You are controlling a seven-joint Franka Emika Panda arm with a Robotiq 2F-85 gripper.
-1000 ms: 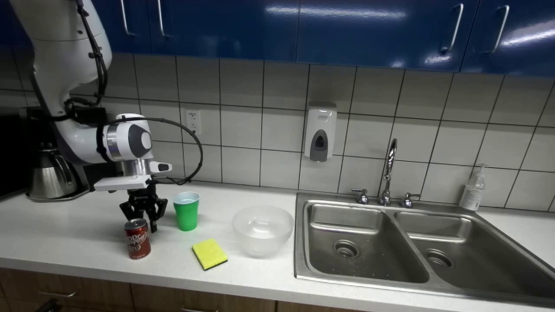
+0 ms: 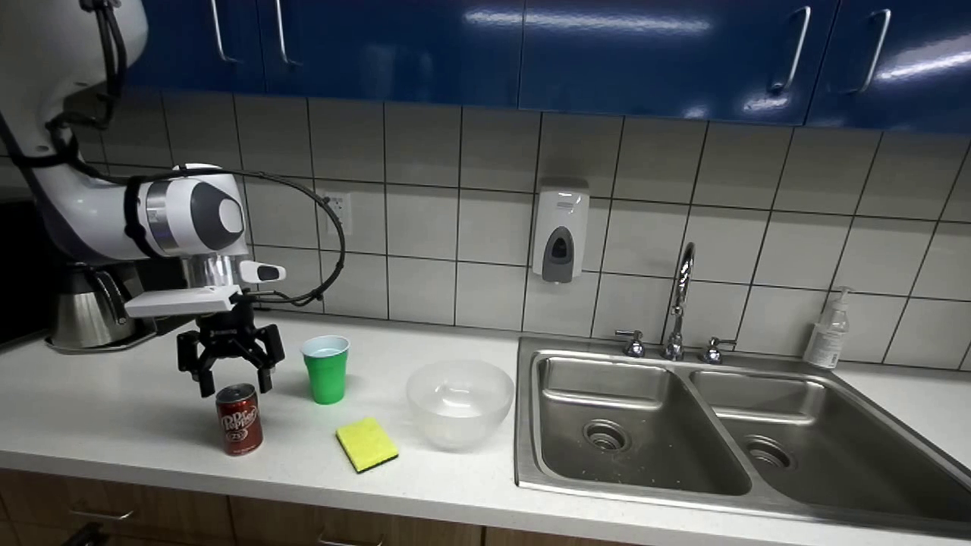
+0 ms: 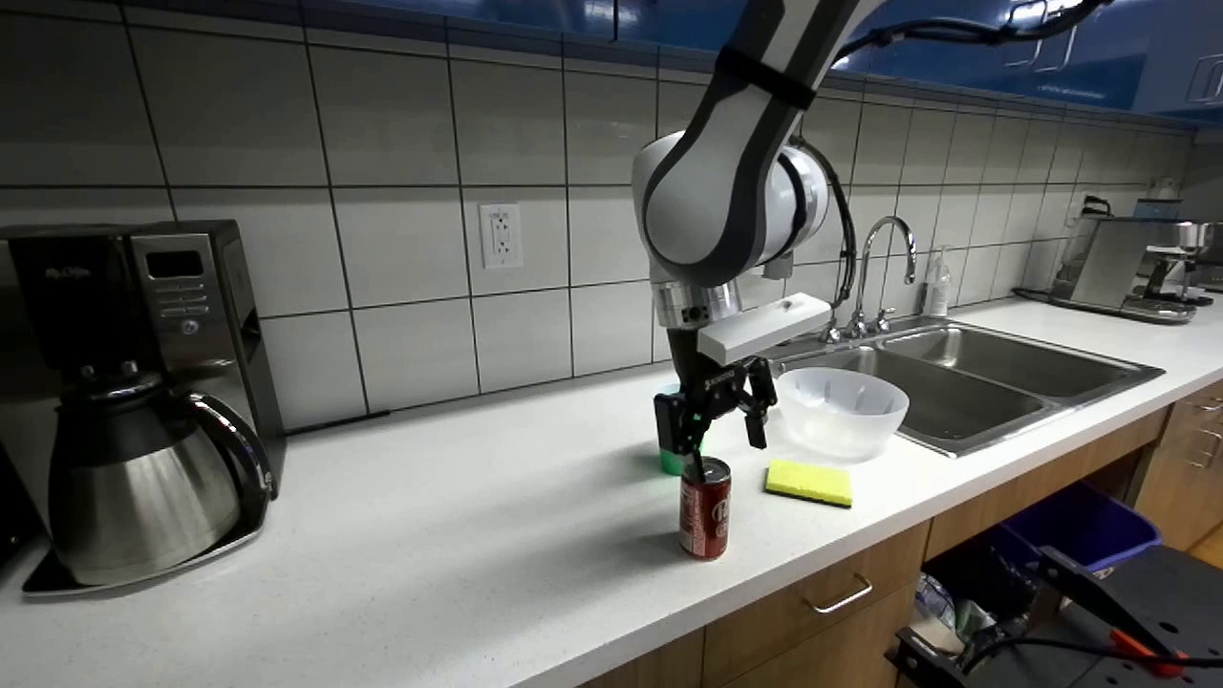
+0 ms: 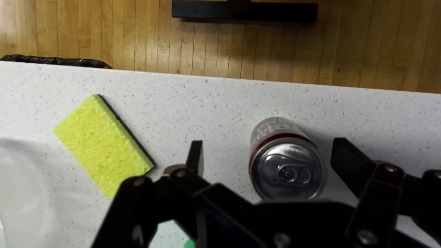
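A dark red Dr Pepper can (image 2: 240, 424) stands upright near the counter's front edge. Above and behind it hangs my black gripper (image 2: 236, 384), pointing down with its fingers open. From the wrist, the can's silver top (image 4: 288, 170) shows between the widely parted fingers, nearer the right one, and nothing is gripped. The second exterior view has the can (image 3: 705, 516) just below the fingers; whether one touches it cannot be told there. A green cup (image 2: 327, 374) stands behind and to the right of the can.
To the can's right lie a yellow sponge (image 2: 366, 444) and a frosted bowl (image 2: 460, 406), then the double sink (image 2: 628, 428). A coffee maker (image 3: 149, 390) is at the far left. Bare counter (image 3: 459, 505) stretches between it and the can.
The arm has shifted left and up, and the gripper's fingers are spread wider. The can stands almost where it was; cup, sponge and bowl have not moved.
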